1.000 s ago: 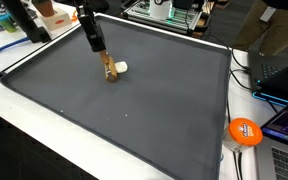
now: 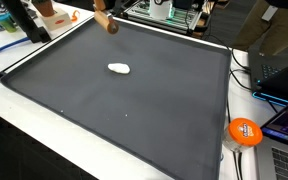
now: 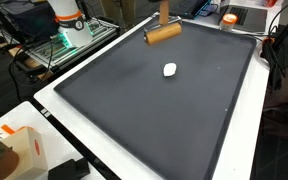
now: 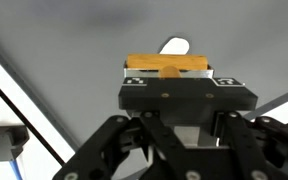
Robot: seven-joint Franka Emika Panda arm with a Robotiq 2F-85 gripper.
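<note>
In the wrist view my gripper is shut on the handle of a wooden mallet (image 4: 172, 62), whose crosswise head shows just past the fingertips. Exterior view 2 has the mallet (image 3: 164, 35) above the far part of the dark grey board, its head lying level and its handle pointing up out of the picture. At the top edge of exterior view 1, the mallet (image 2: 106, 21) is partly visible. A small white oval piece (image 2: 119, 68) lies flat on the board (image 2: 134, 105), apart from the mallet; both are also seen in exterior view 2.
An orange-lidded tub (image 2: 244, 132) stands off the board's right side in exterior view 1, near a laptop (image 2: 282, 160). Clutter lines the far left corner. Most of the board is bare.
The mallet has gone up and toward the top of exterior view 1, away from the white piece, which is now fully uncovered there.
</note>
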